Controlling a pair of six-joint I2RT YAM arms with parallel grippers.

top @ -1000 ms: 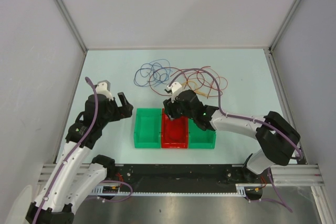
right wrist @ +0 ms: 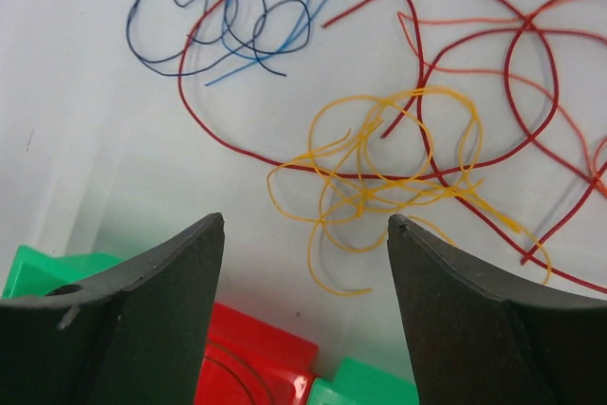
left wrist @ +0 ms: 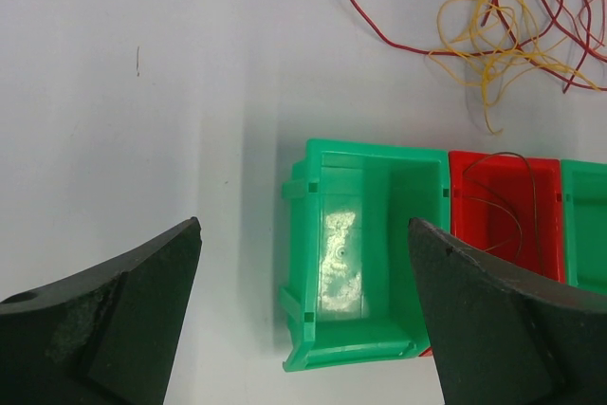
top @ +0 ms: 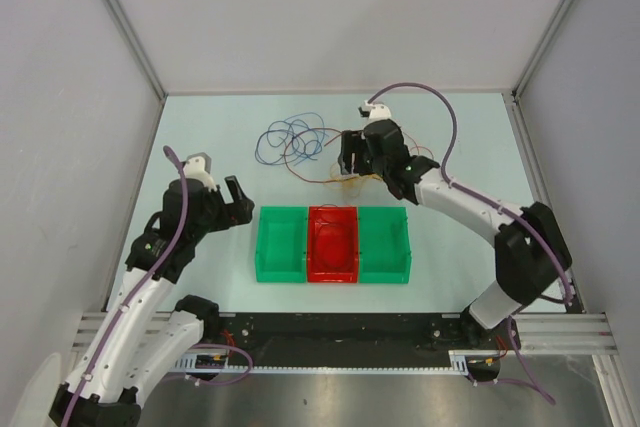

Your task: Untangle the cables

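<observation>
A yellow cable point(right wrist: 365, 187) lies in loose loops, crossed by a dark red cable point(right wrist: 223, 137) that reaches leftward to the blue cables point(right wrist: 251, 30). Orange-red cable point(right wrist: 512, 74) overlaps more red loops on the right side of the right wrist view. Inside the red bin point(top: 332, 267) a thin dark red cable point(left wrist: 536, 198) lies curled. My right gripper point(top: 352, 153) is open above the tangle, nothing between its fingers. Left of the bins, my left gripper point(top: 240, 199) hangs open and empty over bare table.
A green bin point(top: 281, 247) adjoins the red bin on the left, another green bin point(top: 385, 247) on the right. The bins stand just in front of the cables. Bare table lies at the left and far right.
My right gripper has moved from over the red bin away toward the back, and is now above the cables. The left arm has stayed still.
</observation>
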